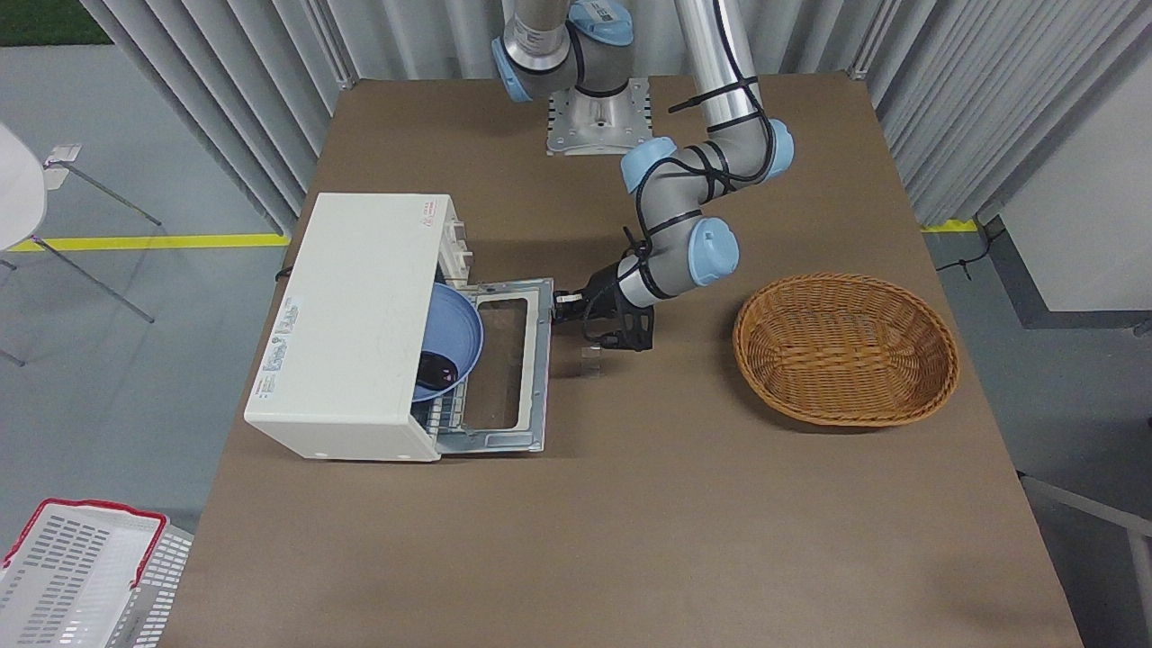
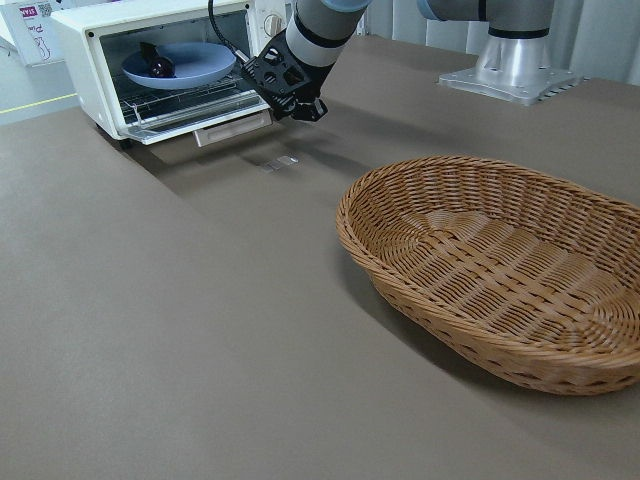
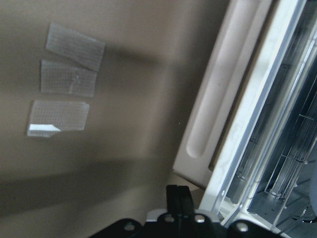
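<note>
A white toaster oven [image 1: 346, 324] stands on the table with its door [image 1: 532, 367] lowered flat. A blue plate [image 1: 454, 319] with a dark object [image 1: 436, 371] sits inside on the rack. My gripper is at the outer edge of the door, beside the handle [image 3: 218, 89], low over the table. Its fingers look close together in the wrist view; whether they hold the door's edge cannot be told.
A wicker basket [image 1: 844, 347] rests to the right on the table. Clear strips of tape [image 3: 69, 77] lie beside the door. The front half of the table is clear.
</note>
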